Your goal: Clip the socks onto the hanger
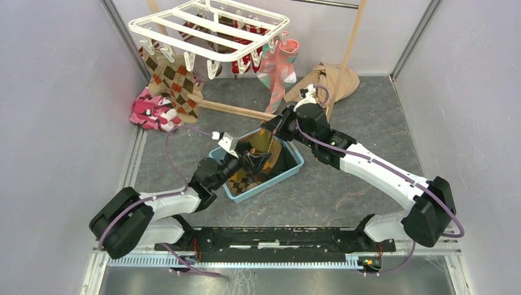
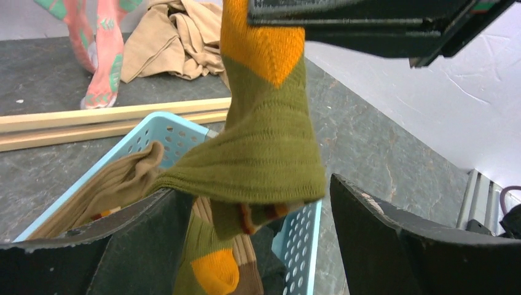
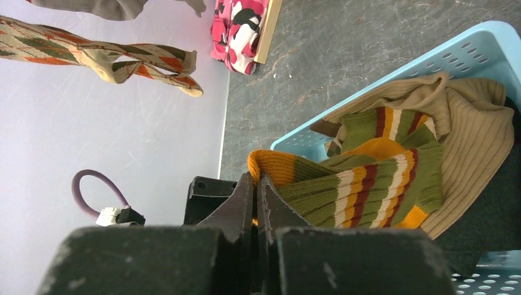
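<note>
An olive sock with orange heel and striped band (image 2: pixel 264 147) hangs from my right gripper, which is shut on its orange part above the basket (image 1: pixel 270 186). My left gripper (image 1: pixel 258 158) is open around the lower end of that sock; in the left wrist view its fingers stand either side of the knit. More socks, brown (image 3: pixel 467 141) and striped, lie in the basket. The white hanger (image 1: pixel 209 56) is at the top of the top view, with several socks clipped, among them an argyle one (image 1: pixel 175 86) and a pink one (image 1: pixel 279 74).
A pink camouflage cloth (image 1: pixel 153 110) lies at the back left and a beige cloth (image 1: pixel 332 86) at the back right. Wooden bars (image 1: pixel 233 109) run behind the basket. Walls enclose both sides.
</note>
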